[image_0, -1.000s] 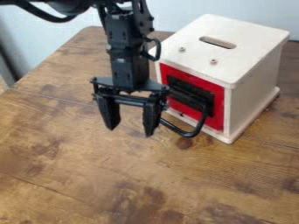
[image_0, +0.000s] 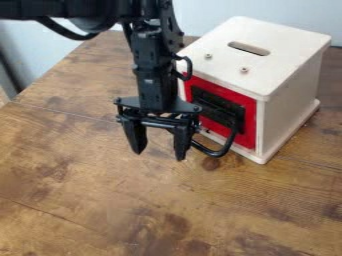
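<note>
My black gripper (image_0: 159, 139) hangs over the wooden table just left of a white box (image_0: 274, 80), its two fingers apart and pointing down with nothing between them. The box has a red front panel (image_0: 243, 144) with a dark, slatted door piece on it, partly behind the gripper. A black loop-shaped handle sticks out from the box's front. The box's top has an oval slot and two small knobs.
The wooden table (image_0: 94, 200) is bare to the left and in the foreground. A pale wall stands behind the table's back edge.
My gripper has shifted a little to the right, toward the box, over the last second. The box has not moved.
</note>
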